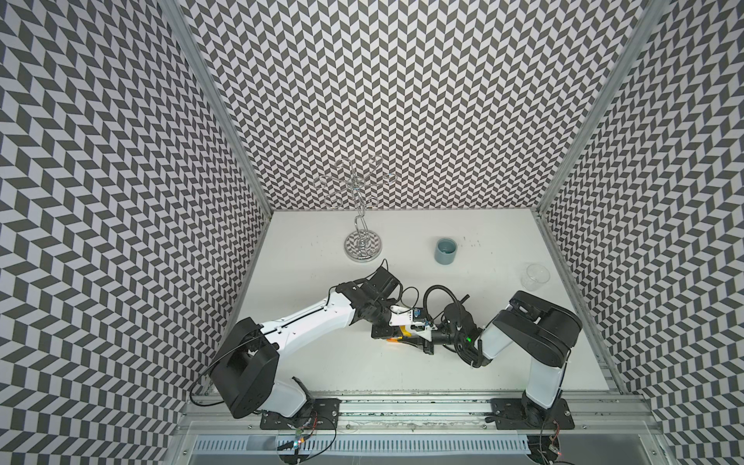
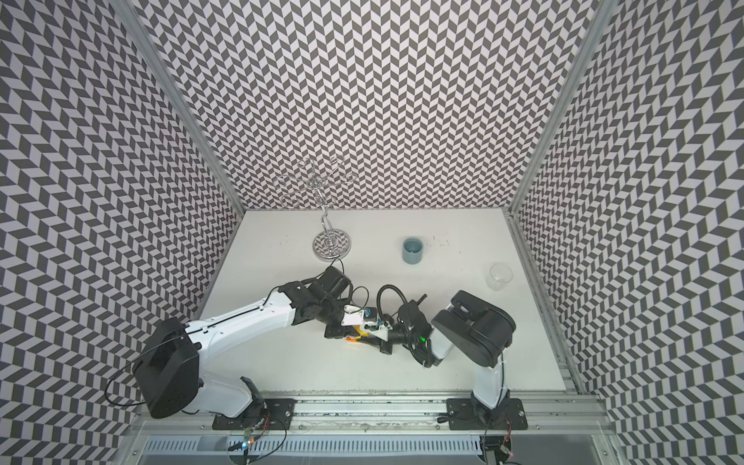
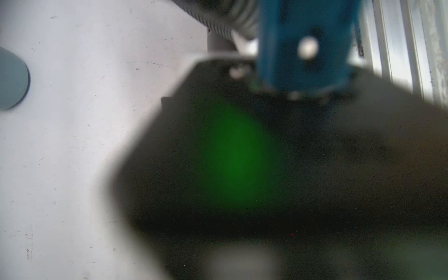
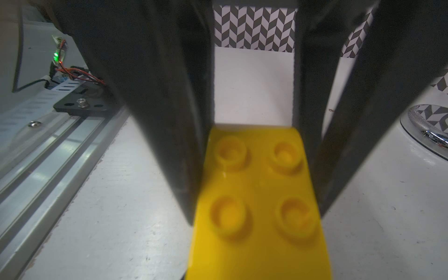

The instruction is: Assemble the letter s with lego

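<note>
A yellow brick piece (image 4: 261, 186) with round studs faces the right wrist camera. My left gripper comes down from above, shut on the brick, with one dark finger (image 4: 179, 154) on each side. My right gripper (image 1: 414, 339) points left and is shut on separate bricks under the yellow piece; its fingertips are mostly below the right wrist view. In the top left view a bit of yellow (image 1: 405, 331) and an orange bit (image 1: 393, 339) show between the arms. The left wrist view is blocked by blurred dark hardware with a green glow, hiding the left fingers.
Behind the arms stand a chrome stand with a round base (image 1: 362, 245) and a blue-grey cup (image 1: 445, 251). A clear cup (image 1: 534, 276) is at the right. Metal rails (image 1: 418, 403) run along the front. The two grippers are very close together; the table's front middle is bare.
</note>
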